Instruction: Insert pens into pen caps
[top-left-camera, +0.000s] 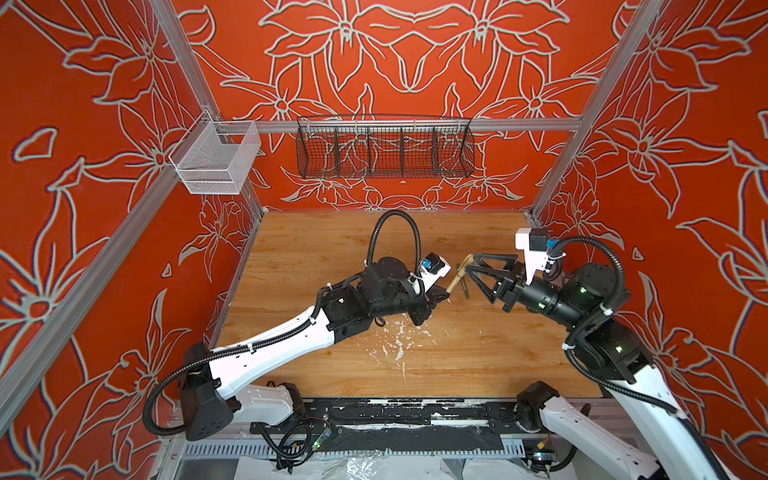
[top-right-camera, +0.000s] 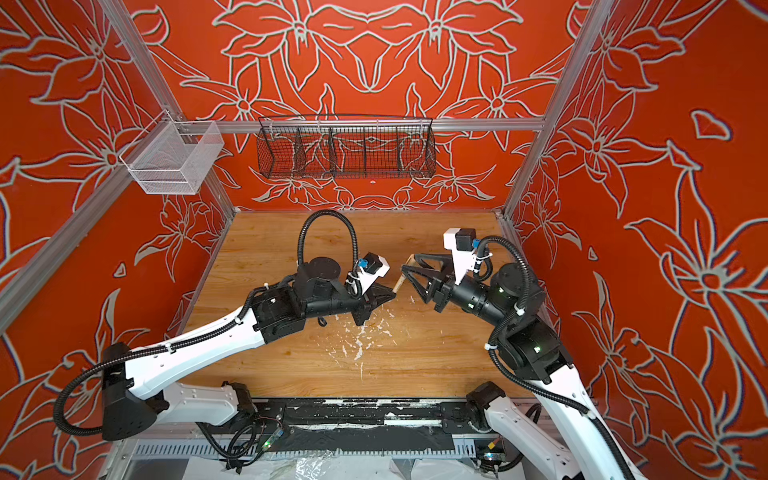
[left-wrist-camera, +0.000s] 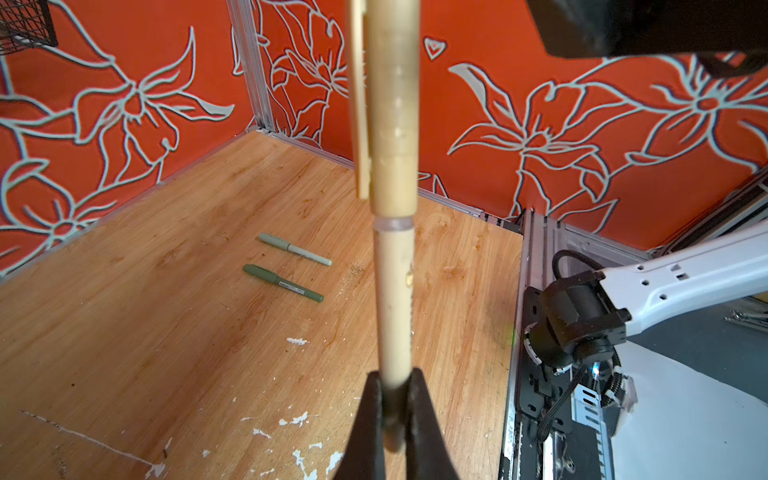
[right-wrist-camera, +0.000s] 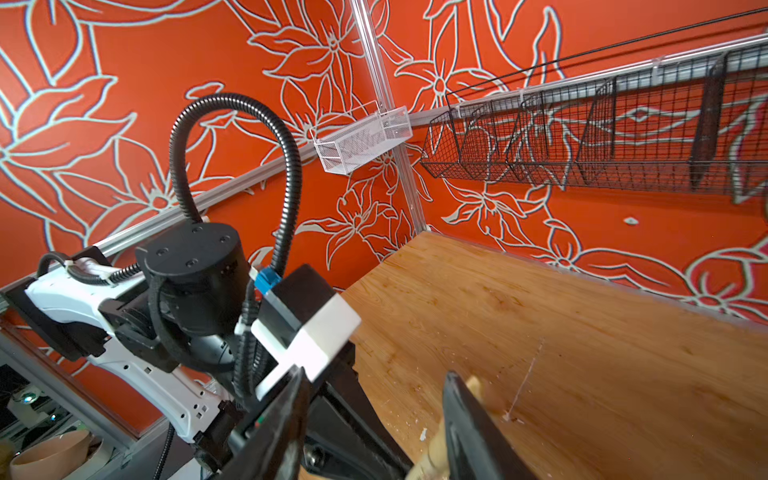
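An upright beige pen with its cap on top stands in my left gripper, which is shut on the pen's lower end. My right gripper is open beside the cap, its fingers apart, with the pen's top close to one finger in the right wrist view. In the top left view it is just right of the pen. On the table lie a green pen and a pale grey-green pen.
The wooden table is largely clear, with white scuffs near its middle. A black wire basket and a white basket hang on the walls above it.
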